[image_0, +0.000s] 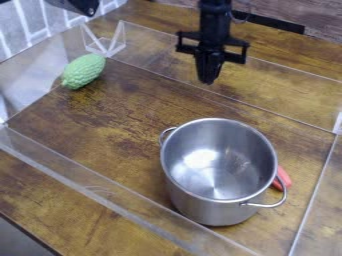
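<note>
The black gripper (209, 72) hangs in the upper middle of the camera view, shut, with nothing visible between its fingers. It is apart from both the green corn-like toy (83, 72) at the upper left and the steel pot (214, 170) at the lower right. The pot stands upright and looks empty. A red object (281, 178) shows partly beside the pot's right side, the rest hidden by it.
Clear low walls (94, 180) enclose the wooden work surface (100, 130). The middle and right rear of the surface are bare.
</note>
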